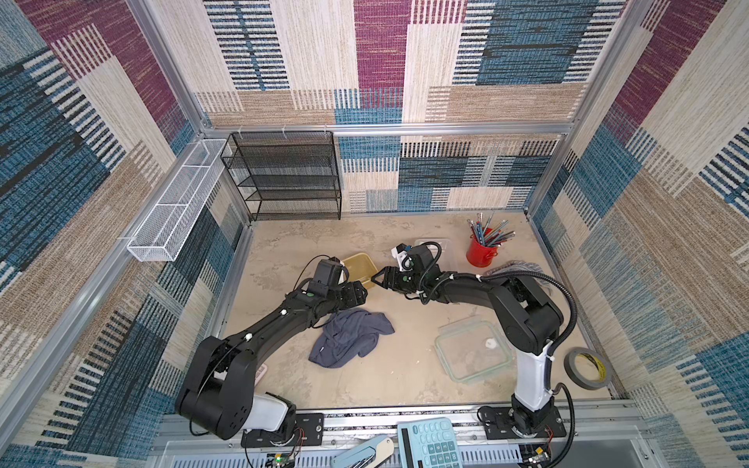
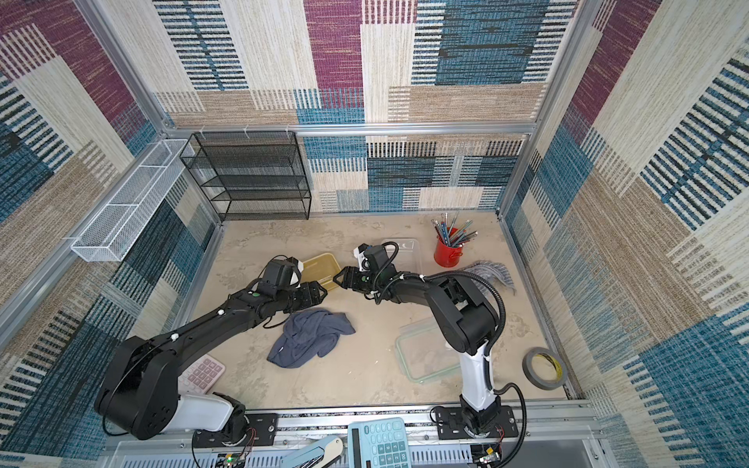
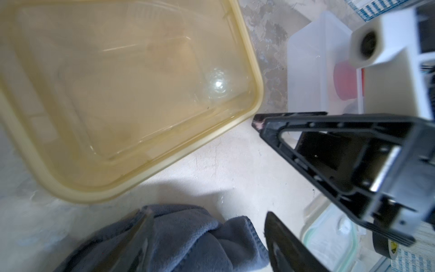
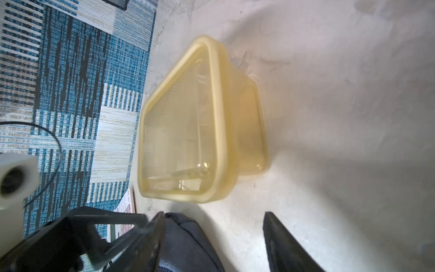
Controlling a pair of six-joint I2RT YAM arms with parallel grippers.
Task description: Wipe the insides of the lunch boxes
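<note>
A yellow lunch box (image 3: pixel 126 90) sits upright on the table at the middle back, empty inside. My left gripper hangs over the crumpled dark blue cloth (image 1: pixel 348 339) just in front of that box, its fingers apart with nothing held. My right gripper is at the box's right side, also open and empty, angled toward it. A clear plastic box (image 3: pixel 308 63) stands behind my right arm. At the front right lies a clear container with a pale green rim (image 2: pixel 399 351).
A red cup of brushes (image 1: pixel 481 253), a striped cloth (image 2: pixel 491 273) and a tape roll (image 2: pixel 530 362) are on the right. A pink calculator (image 2: pixel 204 373) lies at front left. A black wire rack (image 1: pixel 281 179) hangs at the back.
</note>
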